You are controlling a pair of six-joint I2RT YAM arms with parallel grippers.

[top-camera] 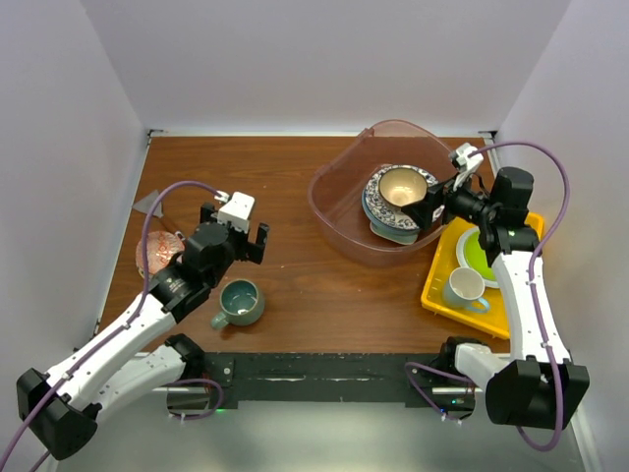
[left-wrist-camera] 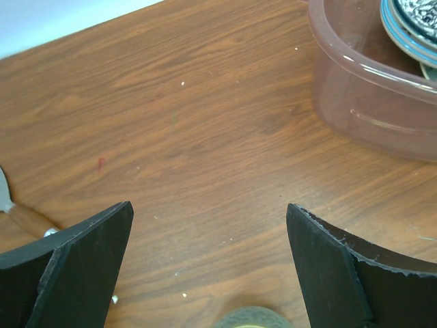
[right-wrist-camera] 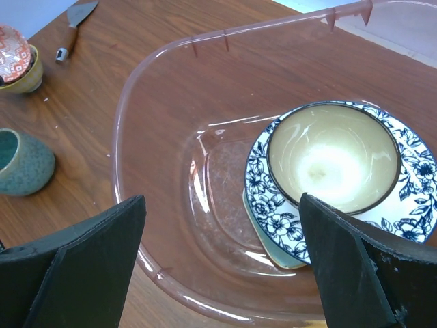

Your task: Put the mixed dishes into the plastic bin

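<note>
The pink translucent bin (top-camera: 344, 202) holds stacked dishes: a blue-patterned plate (right-wrist-camera: 410, 188) over paler ones, topped by a cream bowl (right-wrist-camera: 331, 157). My right gripper hangs open over the bin near the bowl, nothing between its fingers. My left gripper is open and empty above the table on the left, near a teal mug (top-camera: 243, 305). Red-patterned dishes (right-wrist-camera: 12, 51) sit at the left, partly hidden by the left arm in the top view.
A yellow tray (top-camera: 437, 285) on the right holds a green-and-white plate (top-camera: 475, 251) and a light mug (top-camera: 462, 287). A scraper (right-wrist-camera: 78, 15) lies at the far left. The middle table is clear.
</note>
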